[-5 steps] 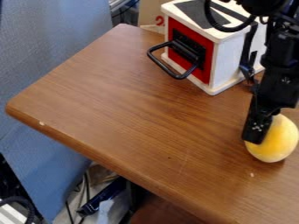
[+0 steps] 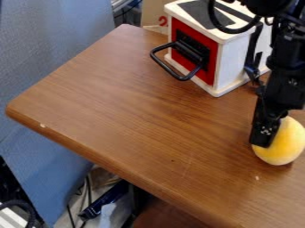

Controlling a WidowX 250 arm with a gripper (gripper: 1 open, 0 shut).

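Note:
A round yellow object [image 2: 281, 148] rests on the wooden table [image 2: 131, 107] at the right edge of the view. The black gripper [image 2: 263, 132] reaches down to it from the upper right, its tip against the object's upper left side. I cannot tell whether the fingers are open or shut on it; the far side is hidden.
A white box [image 2: 226, 71] with a red front [image 2: 202, 62] and a black handle [image 2: 167, 62] stands at the back right. A cardboard piece is behind it. The table's left and centre are clear; its edge drops off to cables and clutter at lower left.

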